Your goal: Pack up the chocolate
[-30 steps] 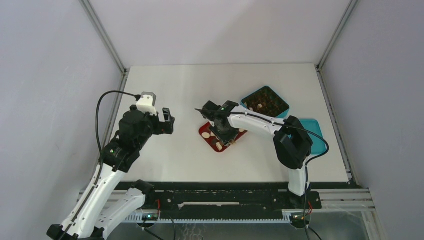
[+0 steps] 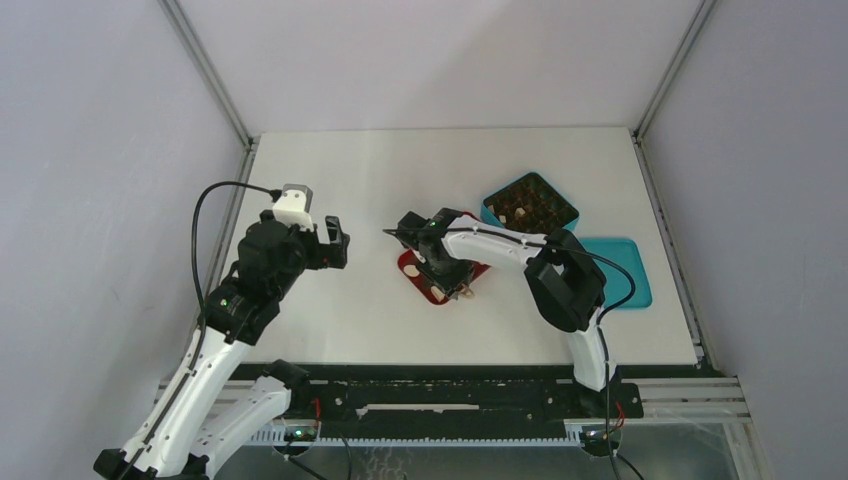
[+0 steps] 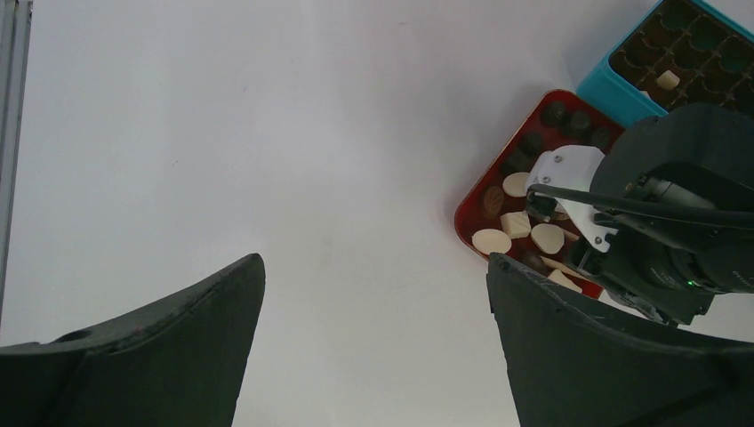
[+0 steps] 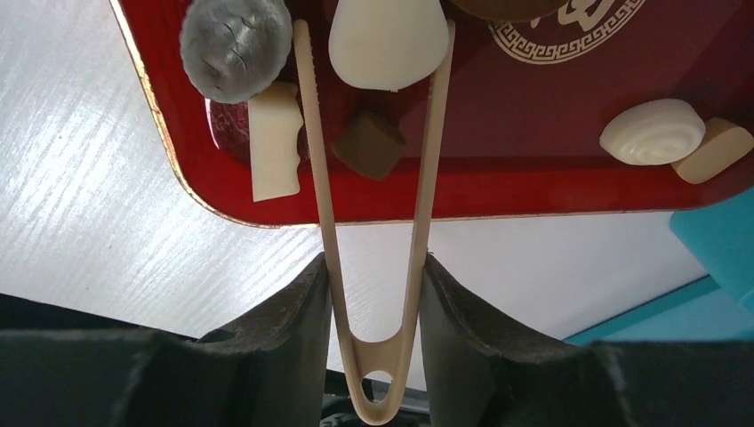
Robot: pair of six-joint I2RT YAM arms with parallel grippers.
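A red tray (image 4: 533, 191) holds dark, white and brown chocolates. My right gripper, holding wooden tongs, is over it, the tong tips either side of a white chocolate (image 4: 387, 44); whether they touch it I cannot tell. A dark cube chocolate (image 4: 369, 145) lies between the tong arms, farther back. A blue box (image 3: 605, 98) with a brown compartment insert, holding a few chocolates, stands behind the tray. My left gripper (image 2: 335, 240) stands open and empty at the left of the table.
An empty turquoise tray (image 2: 625, 290) lies at the right. The left and front-middle parts of the white table (image 2: 350, 320) are clear.
The right arm's elbow has shifted slightly left, with its gripper still over the red tray. The left arm is unchanged.
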